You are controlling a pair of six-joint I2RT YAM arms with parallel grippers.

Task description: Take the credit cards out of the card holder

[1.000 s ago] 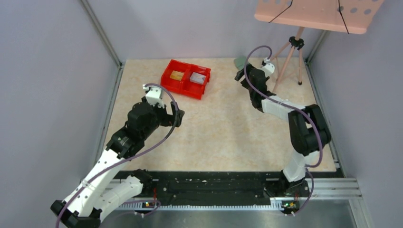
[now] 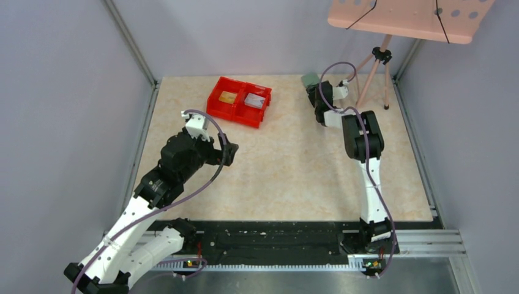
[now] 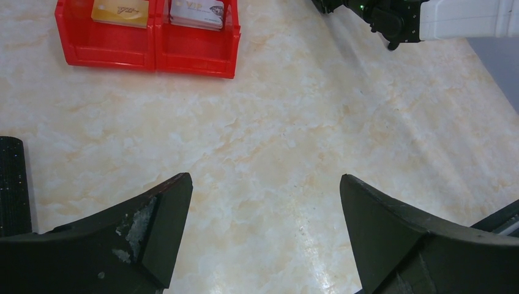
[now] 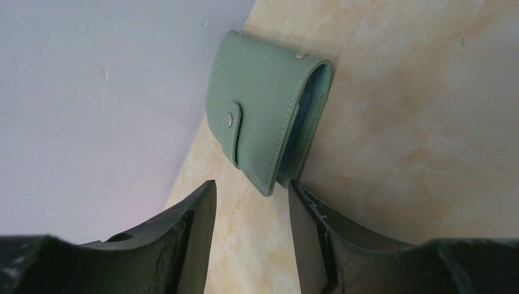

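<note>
A green card holder [image 4: 263, 98] with a snap strap lies at the table's back edge. In the top view only part of the holder [image 2: 309, 79] shows past the right arm. Its side stands slightly parted, and no card can be made out in the dark gap. Just short of its near corner is my right gripper, fingers part open with nothing clearly gripped. My left gripper is wide open and empty over bare table. A yellow card [image 3: 120, 11] and a white VIP card [image 3: 197, 12] lie in separate compartments of a red box [image 3: 196, 66].
A pink tripod stand [image 2: 371, 73] rises at the back right, close to the right gripper. The back wall [image 4: 110, 116] is right behind the holder. The table's middle [image 2: 281, 165] is clear.
The right arm has swung left and straightened, its gripper shifting slightly toward the back, nearer the card holder. The left arm moved only slightly. The red box has stayed put.
</note>
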